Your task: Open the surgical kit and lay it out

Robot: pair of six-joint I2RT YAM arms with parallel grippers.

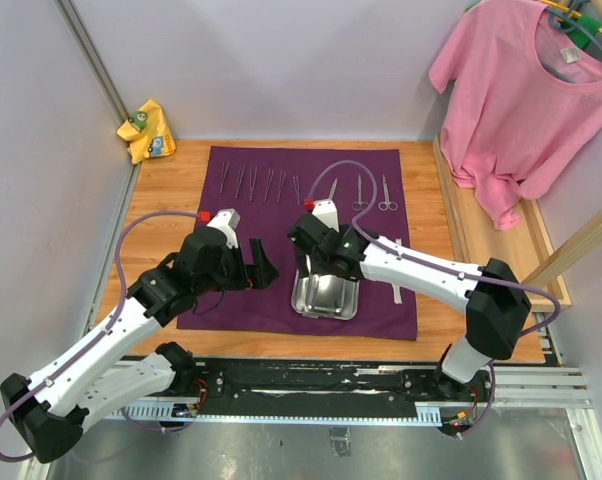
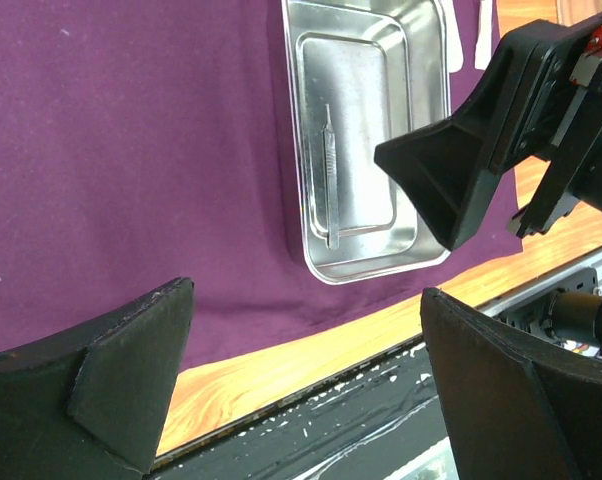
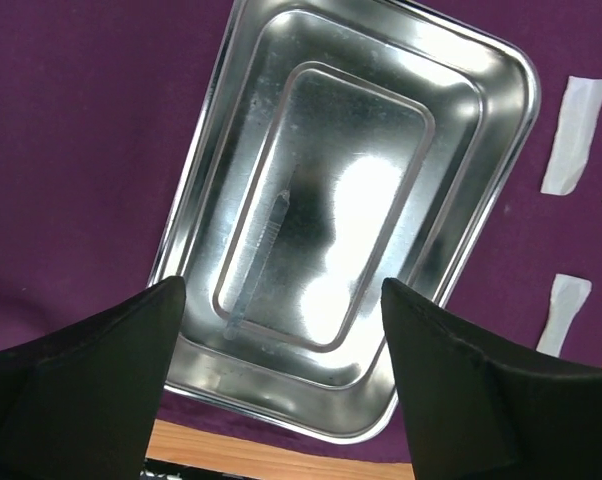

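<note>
The metal tray (image 1: 326, 307) lies on the purple cloth (image 1: 241, 310). Inside it rests one slim instrument, near the left side and also visible in the left wrist view (image 2: 331, 185). My right gripper (image 1: 311, 266) hangs over the tray's far-left part, its fingers apart and nothing between them. To the left of the tray, my left gripper (image 1: 264, 265) is open and empty, pointing right. Several slender tweezer-like tools (image 1: 253, 183) form a row along the cloth's far side. Scissors (image 1: 387, 194) lie at the far right.
White strips (image 3: 575, 135) lie on the cloth right of the tray. Wooden table (image 1: 431, 210) borders the cloth. A yellow bag (image 1: 146, 131) stands at the back left; a pink shirt (image 1: 531, 100) hangs at the right. Bare cloth lies left of the tray.
</note>
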